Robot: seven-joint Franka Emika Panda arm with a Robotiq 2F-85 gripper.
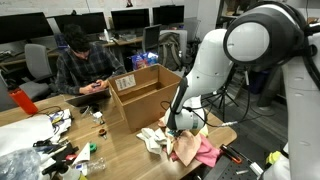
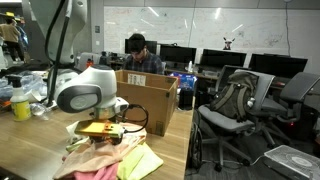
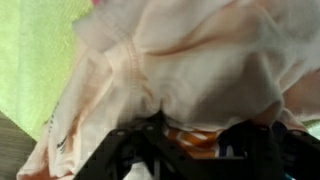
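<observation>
A heap of cloths lies on the wooden table. In it are a peach cloth (image 1: 186, 149), a pink cloth (image 1: 207, 155), a white cloth (image 1: 152, 137) and a yellow-green cloth (image 2: 140, 163). My gripper (image 1: 174, 133) points down at the heap, its tips among the cloths. Up close in the wrist view, the peach cloth (image 3: 190, 65) fills most of the picture. The dark fingers (image 3: 140, 150) are blurred at the bottom edge and stand apart. Orange-and-white fabric (image 3: 195, 138) shows between them; whether they touch it is unclear.
A large open cardboard box (image 1: 143, 98) stands behind the heap. Left of the arm lie small items and plastic bags (image 1: 20, 165). A person (image 1: 82, 65) sits beyond the table. Bare tabletop (image 1: 125, 160) shows left of the cloths.
</observation>
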